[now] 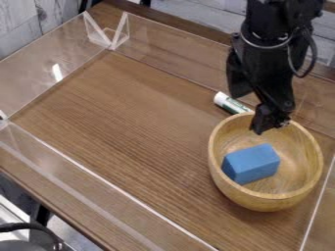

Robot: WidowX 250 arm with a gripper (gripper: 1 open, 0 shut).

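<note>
A wooden bowl (281, 196) on the right holds a blue block (250, 163), lying toward its front left. The black gripper (252, 113) hangs over the back of the bowl, above and behind the block; whether its fingers are open or shut is unclear. A small white and green object (229, 106) lies just behind the bowl, left of the gripper.
The wooden table (118, 137) is mostly bare across its middle and left. A clear plastic stand (105, 29) sits at the back left. Dark cables or parts lie at the front left corner.
</note>
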